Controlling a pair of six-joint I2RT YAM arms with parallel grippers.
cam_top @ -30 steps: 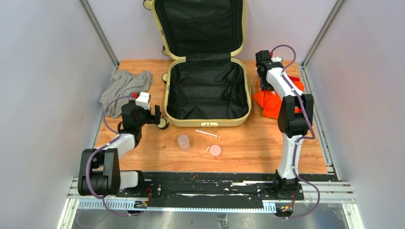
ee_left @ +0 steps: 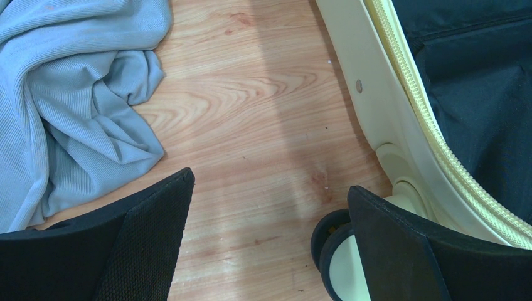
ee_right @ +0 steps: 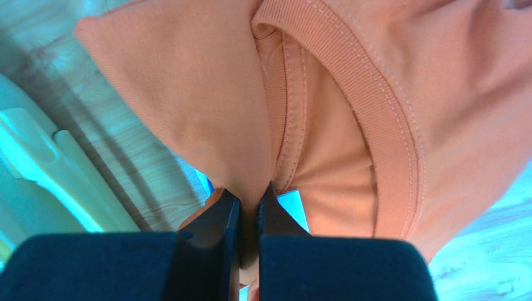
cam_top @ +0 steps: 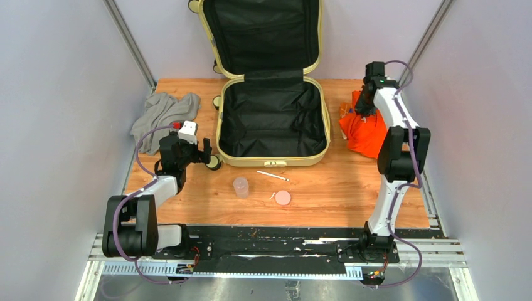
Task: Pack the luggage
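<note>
An orange shirt (cam_top: 365,136) lies on the right of the table, and my right gripper is shut on a bunched fold of it near the collar. The right wrist view shows the shirt's ribbed collar (ee_right: 383,135) and a bit of blue beneath the cloth. In the middle back stands the open suitcase (cam_top: 276,161), its dark lower half empty. On the left lies a crumpled grey cloth (cam_top: 166,113). My left gripper is open with nothing between its fingers, between that cloth and the suitcase's left wheel (ee_left: 335,251).
In front of the suitcase lie a white stick (cam_top: 273,175), a small clear pinkish cup (cam_top: 241,187) and a round pink item (cam_top: 283,197). The raised lid (cam_top: 263,37) leans at the back. Bare wood spreads across the front right.
My right gripper has shifted to the right, away from the suitcase, and the held part of the orange shirt has moved with it. The left arm and suitcase stay still.
</note>
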